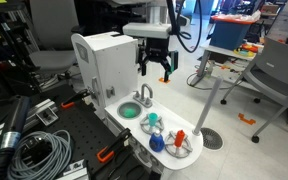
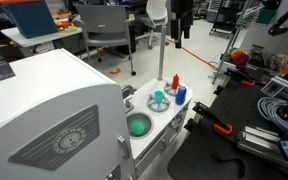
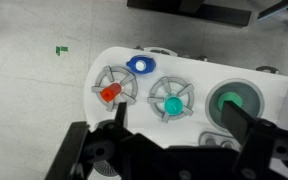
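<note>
My gripper (image 1: pixel 155 73) hangs open above the counter, nothing between its fingers, well clear of everything below. In the wrist view its dark fingers (image 3: pixel 112 143) stand far apart at the bottom. A teal cup (image 3: pixel 173 105) sits on one burner, between and ahead of them. The red bottle-like object (image 3: pixel 110 93) is on the other burner. Beside the burners, near the counter's edge, is a blue object (image 3: pixel 141 65). A green round dish (image 3: pixel 229 99) lies inside the sink (image 1: pixel 131 109).
A silver faucet (image 1: pixel 146 90) rises behind the sink. The tall white cabinet (image 1: pixel 109 65) stands at the sink end of the counter. A black table with coiled cable (image 1: pixel 44 155) and orange-handled clamps (image 1: pixel 106 155) borders the front. Open floor lies behind the counter.
</note>
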